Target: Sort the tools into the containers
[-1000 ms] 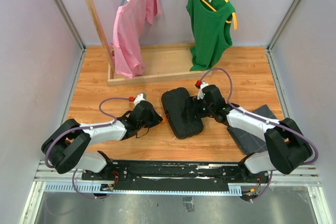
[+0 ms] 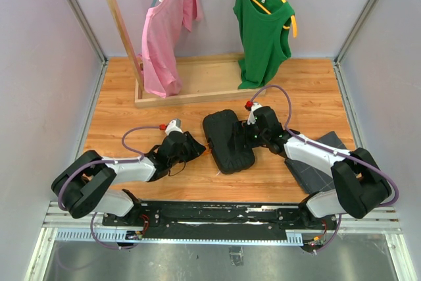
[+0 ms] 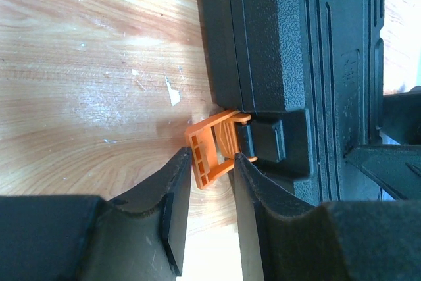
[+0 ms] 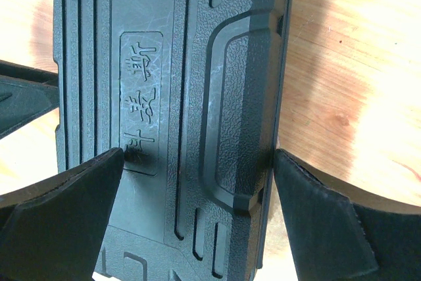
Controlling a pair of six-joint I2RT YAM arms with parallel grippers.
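Observation:
A black tool case [image 2: 228, 153] lies on the wooden table, slightly angled; its lid with raised lettering fills the right wrist view [image 4: 151, 70]. On its left side an orange latch [image 3: 200, 149] shows in the left wrist view. My left gripper is at that latch, part open, with its tips close to the orange piece; whether they touch it I cannot tell. My right gripper is over the case, open, its fingers on either side of the lid area in view.
A dark flat panel [image 2: 309, 172] lies at the right. A wooden rack [image 2: 151, 100] with pink and green garments on hangers stands at the back. The table's left part and front strip are mostly clear.
My left gripper has shifted very slightly at the latch. The case and my right arm look unchanged.

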